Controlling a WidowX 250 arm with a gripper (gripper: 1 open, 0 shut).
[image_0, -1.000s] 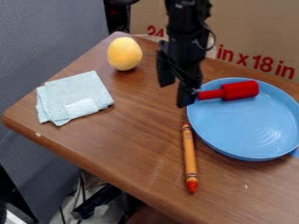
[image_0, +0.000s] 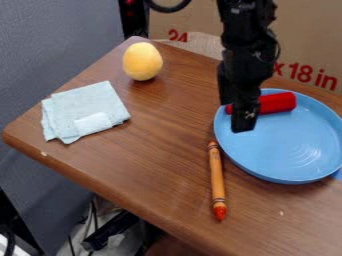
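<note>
My black gripper (image_0: 235, 108) hangs over the left part of a blue plate (image_0: 287, 150), at the left end of a red cylinder (image_0: 274, 102) lying on the plate. Whether its fingers are open or shut around the cylinder is unclear. An orange crayon-shaped stick (image_0: 217, 181) with a red tip lies on the wooden table just left of the plate. A yellow oval object (image_0: 143, 61) and a folded pale cloth (image_0: 84, 112) are on the left part of the table.
A cardboard box (image_0: 305, 45) stands behind the table (image_0: 147, 170). The table's middle is clear, and its left edge drops to a grey area with cables below.
My gripper has moved rightward from beside the plate to the red cylinder's left end. The other objects look unchanged.
</note>
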